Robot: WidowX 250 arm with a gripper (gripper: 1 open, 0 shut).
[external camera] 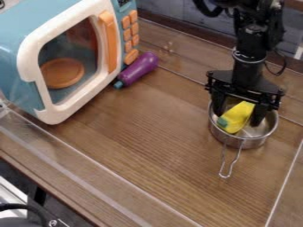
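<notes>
A metal pot (pixel 229 140) with a wire handle sits on the right of the wooden table. A yellow toy with a green end (pixel 236 118) lies inside it. My black gripper (pixel 243 105) is low over the pot, open, with its fingers down at the pot around the yellow toy; whether they touch it I cannot tell.
A blue and white toy microwave (pixel 59 35) with an orange disc inside stands at the left. A purple eggplant toy (pixel 138 68) lies beside it. The middle and front of the table (pixel 130 155) are clear.
</notes>
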